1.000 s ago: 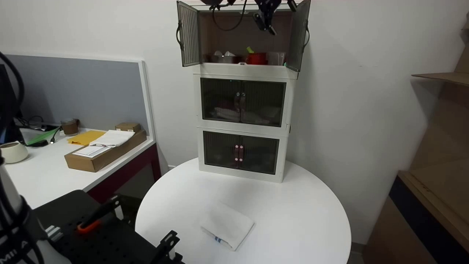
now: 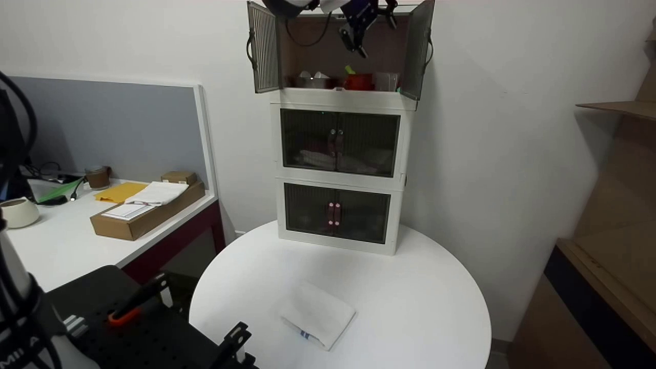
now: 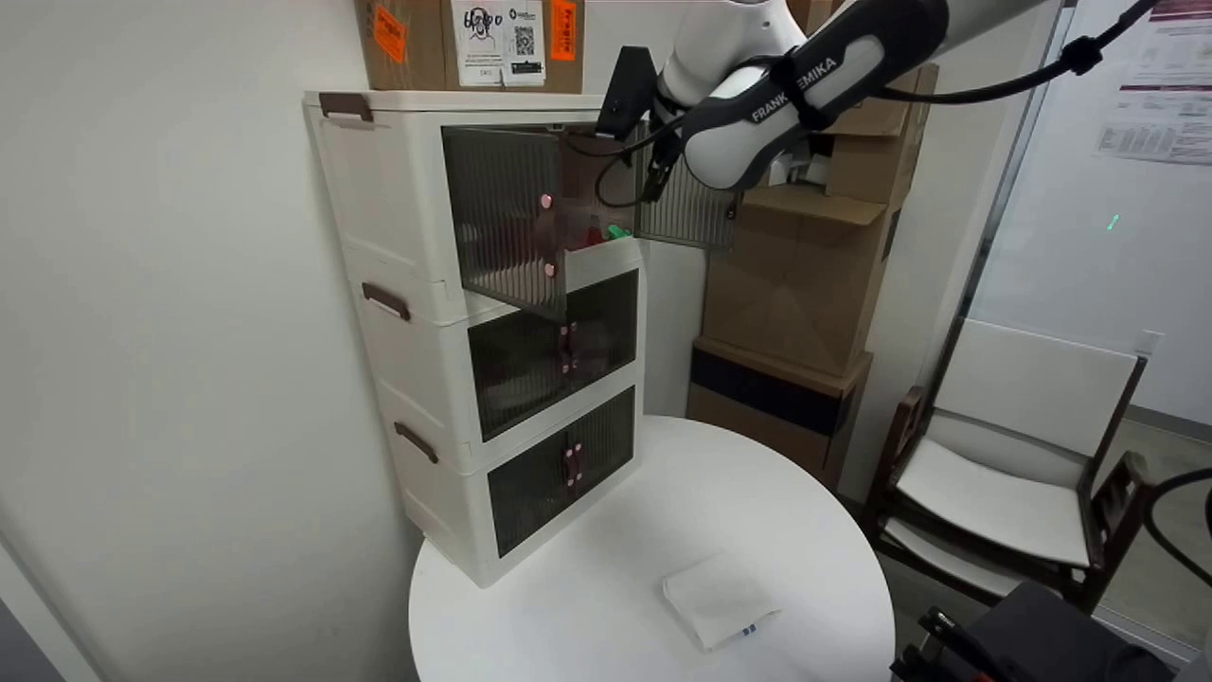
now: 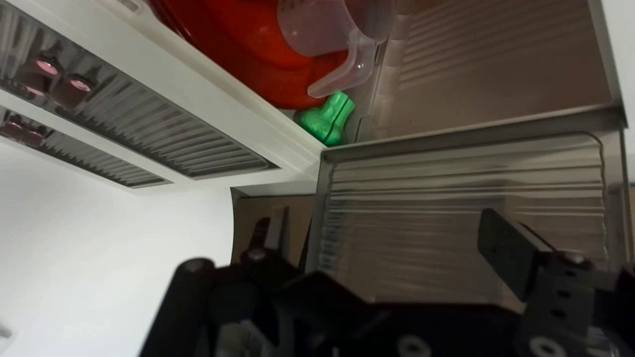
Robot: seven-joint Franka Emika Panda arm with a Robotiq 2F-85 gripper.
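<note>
My gripper [image 2: 376, 36] hangs high before the top compartment of the white cabinet [image 2: 344, 98]. Its fingers are spread wide, and the gap between them is empty in the wrist view. Both top doors stand open: the left door [image 2: 265, 52] and the right door [image 2: 418, 52]. On the compartment floor, below the gripper, are a red pot [image 2: 358, 82], a clear measuring cup [image 2: 386, 81] and a metal bowl [image 2: 313, 82] with pale items in it. A small green object [image 4: 327, 122] lies beside the cup handle, near the right door's hinge side.
Two lower compartments have their doors closed. A folded white cloth [image 2: 318, 313] lies on the round white table [image 2: 424, 295], otherwise bare. Cardboard boxes [image 3: 784, 273] stand to the cabinet's right; another cardboard box [image 3: 420, 45] sits on top of it.
My gripper has moved left and slightly down in exterior view 1, away from the right door. The doors, the compartment's contents and the cloth look unchanged.
</note>
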